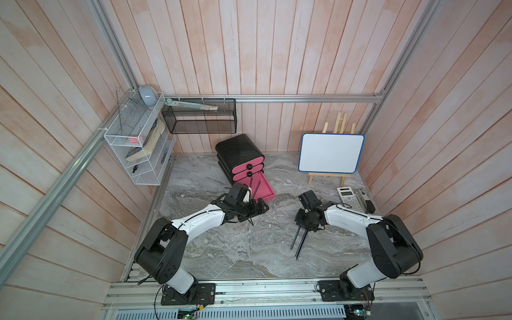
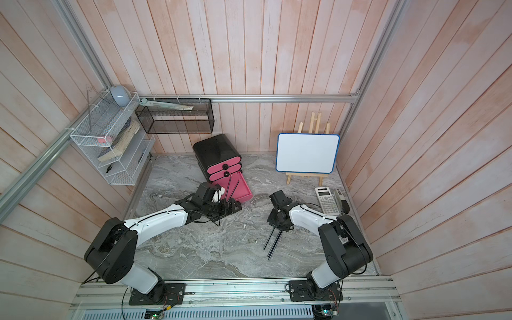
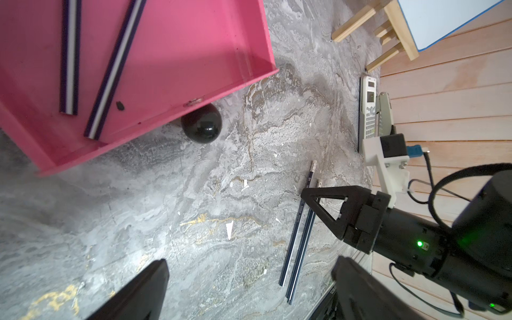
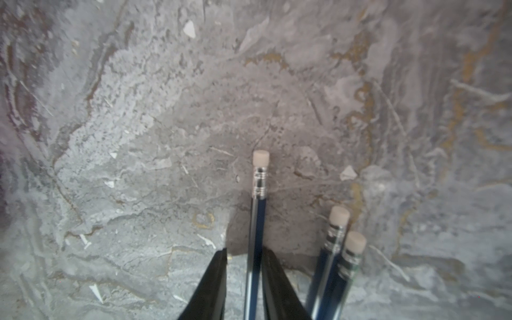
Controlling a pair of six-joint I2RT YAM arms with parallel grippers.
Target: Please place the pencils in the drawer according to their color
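Three dark blue pencils lie on the marble table. In the right wrist view, one single pencil (image 4: 258,218) runs between the fingertips of my right gripper, which is part open with a gap showing only on the left side of the pencil. Two more pencils (image 4: 333,266) lie side by side just right of that gripper. In the left wrist view, the pulled-out pink drawer (image 3: 186,58) holds two dark blue pencils with a pale stripe (image 3: 114,69). My left gripper stands open before the drawer, nothing between its blurred fingers.
The black drawer unit (image 1: 238,151) stands behind the open drawer. A whiteboard on an easel (image 1: 331,153) is at the back right, with a calculator (image 1: 349,198) in front of it. The table is clear between the drawer and the loose pencils.
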